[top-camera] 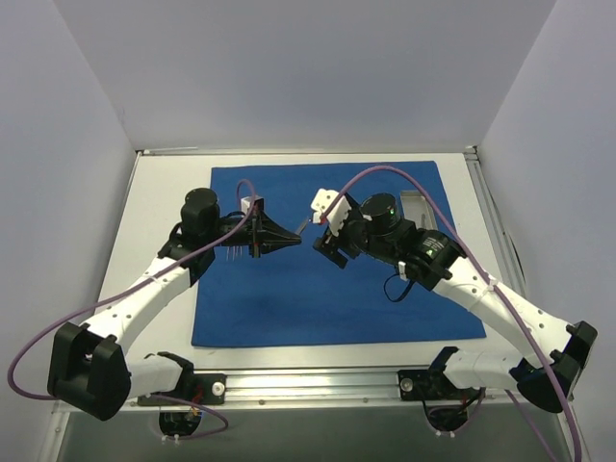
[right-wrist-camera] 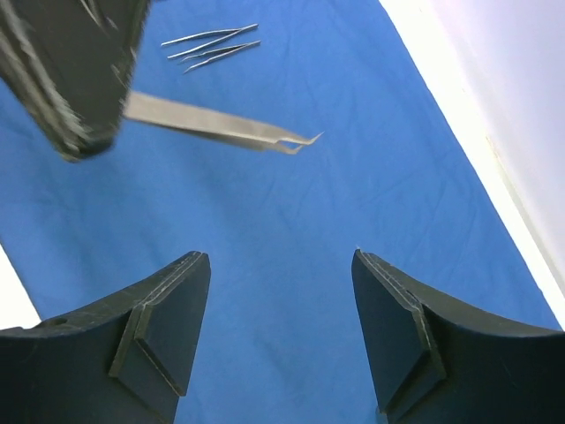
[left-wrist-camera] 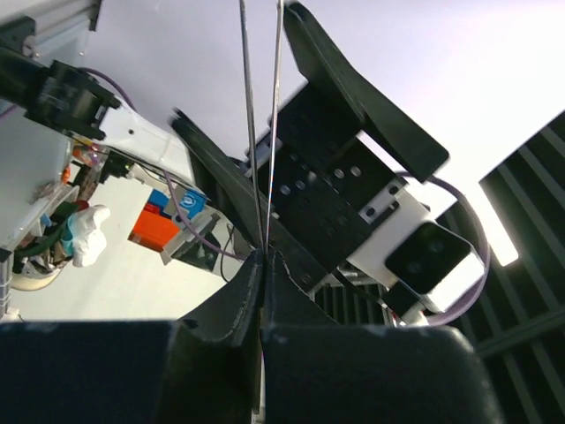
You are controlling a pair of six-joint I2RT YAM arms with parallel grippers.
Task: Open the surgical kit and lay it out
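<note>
My left gripper (top-camera: 298,241) is shut on steel tweezers (right-wrist-camera: 221,126), raised over the blue cloth (top-camera: 289,298). In the left wrist view, the two prongs of the tweezers (left-wrist-camera: 250,115) stick up from its closed fingertips. The right wrist view shows their bent tips pointing right, ahead of my right gripper. That gripper is open, its fingers (right-wrist-camera: 168,309) wide apart and only cloth seen between them. More slim metal instruments (right-wrist-camera: 212,40) lie on the cloth at the left. From above, the left arm partly covers these.
A grey metal tray (top-camera: 417,207) sits at the cloth's back right, partly hidden behind the right arm; what it holds is hard to make out. The cloth's front middle is bare. Purple cables (top-camera: 385,167) arch over both arms.
</note>
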